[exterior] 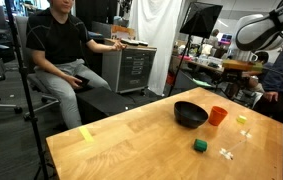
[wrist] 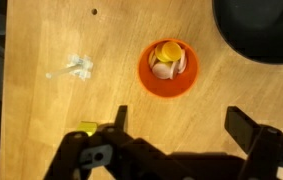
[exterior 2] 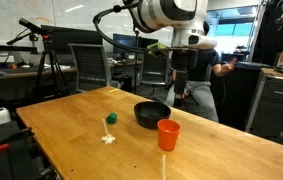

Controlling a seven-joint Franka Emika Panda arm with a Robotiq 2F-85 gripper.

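Observation:
High over the table, my gripper stands open with nothing between its fingers. Below it, in the wrist view, is an orange-red cup [wrist: 144, 76] holding a yellow piece [wrist: 170, 50] and some pale pieces. A black bowl [wrist: 256, 32] lies at that view's top right, close to the cup. From the first exterior view, the bowl [exterior: 190, 114] sits just left of the cup [exterior: 217, 116]. A small green block [exterior: 200, 145] rests nearer the front of the table.
A small yellow block [exterior: 242, 120] lies to the right of the cup. Near it is a clear white item [wrist: 79, 67] with a thin stick. Yellow tape [exterior: 86, 133] marks the left of the table, and broad wood there is bare. A seated person [exterior: 66, 45] is beyond the table.

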